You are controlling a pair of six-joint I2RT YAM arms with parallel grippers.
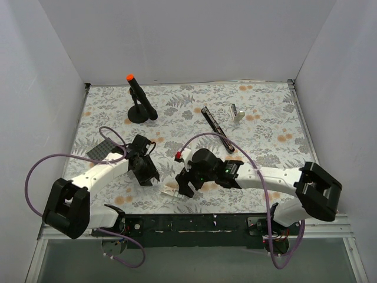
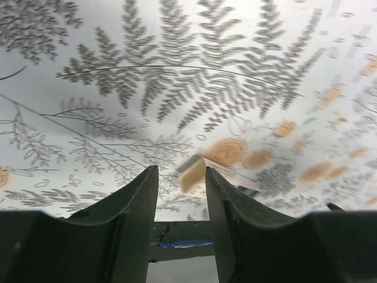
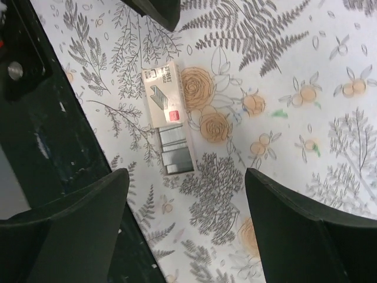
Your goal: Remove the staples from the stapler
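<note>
A small flat white piece with a metal section and a red mark lies on the patterned mat near the front edge; from above it [image 1: 171, 191] shows between my grippers, and in the left wrist view its end [image 2: 194, 174] shows behind the fingers. My left gripper [image 1: 147, 174] hovers left of it, fingers parted [image 2: 179, 183], nothing visible between them. My right gripper [image 1: 189, 186] is at the piece's right in the top view; in its wrist view the fingers [image 3: 111, 218] are wide apart with the piece showing between, just beyond their tips.
A long black stapler-like tool [image 1: 217, 130], a small white object [image 1: 237, 112], a black stand with an orange-tipped cylinder [image 1: 144, 106] and a grey pad [image 1: 100, 150] stand or lie farther back. Much of the right mat is clear.
</note>
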